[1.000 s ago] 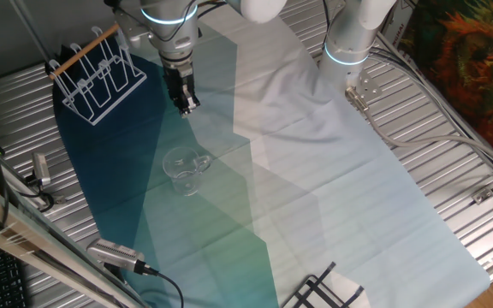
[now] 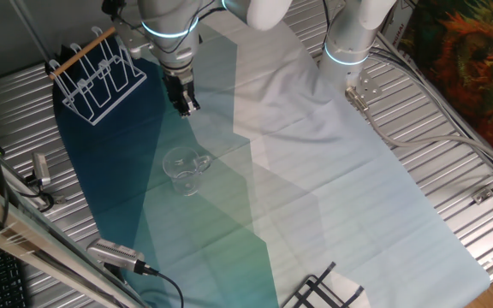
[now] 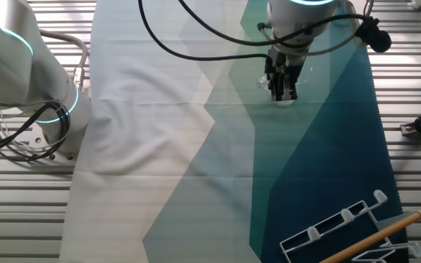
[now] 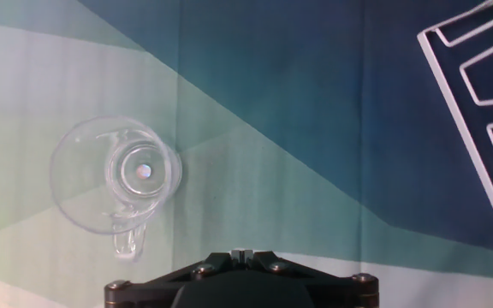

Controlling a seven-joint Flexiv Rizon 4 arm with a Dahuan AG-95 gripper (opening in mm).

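A clear glass mug (image 4: 168, 175) with a handle stands on the patterned cloth, left of my gripper in the wrist view. Exterior view 1 has the mug (image 2: 183, 171) upright near the cloth's middle, its handle toward the right. My gripper is shut, and nothing shows between its fingertips. It hangs above the cloth, apart from the mug; in exterior view 1 the gripper (image 2: 188, 109) appears higher up the picture than the mug. From exterior view 2 the gripper (image 3: 284, 98) covers much of the mug (image 3: 264, 82).
A white wire rack with a wooden bar (image 2: 101, 84) stands on the dark blue end of the cloth (image 2: 114, 162). A dark wire frame (image 2: 323, 291) lies at the near edge. The pale part of the cloth is mostly bare.
In exterior view 1 my gripper has shifted very slightly. The mug and the rack have stayed where they were.
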